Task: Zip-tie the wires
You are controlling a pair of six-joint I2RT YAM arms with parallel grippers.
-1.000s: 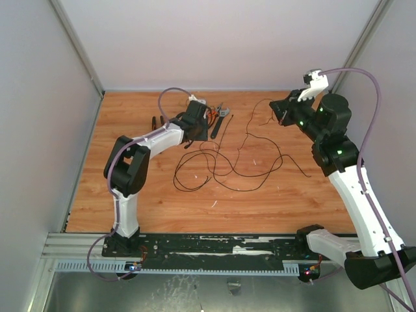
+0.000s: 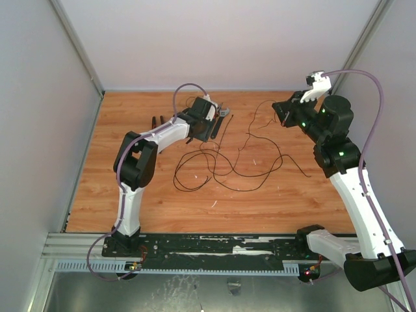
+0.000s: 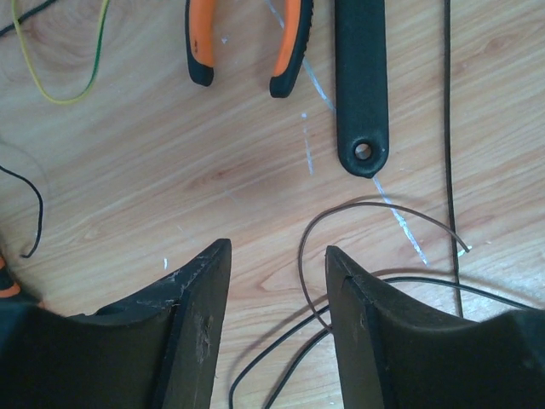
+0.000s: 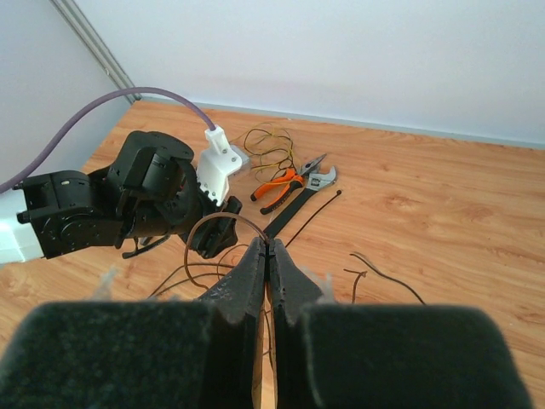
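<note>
Long dark wires [image 2: 263, 174] lie in loose crossing loops over the middle of the wooden table. My left gripper stands open above the wood with nothing held. Below its fingertips, a thin brown wire end [image 3: 317, 219] curls over two black wires [image 3: 294, 328]. High at the right of the top view, my right gripper [image 2: 276, 110] is shut. A brown wire [image 4: 194, 232] arches up to its fingertips and runs between them, with strands hanging below. A black zip tie can be made out just to the right of the wrench.
Orange-handled pliers [image 4: 277, 189] and an adjustable wrench [image 4: 298, 200] lie at the back, close to my left gripper. Behind them is a tangle of yellow and dark thin wires [image 4: 271, 149]. The right front of the table [image 2: 312, 208] is clear.
My left arm has shifted to the right, toward the wrench handle, its hand turning somewhat. The right arm has drifted only slightly to the right, and the wire loops look unchanged.
</note>
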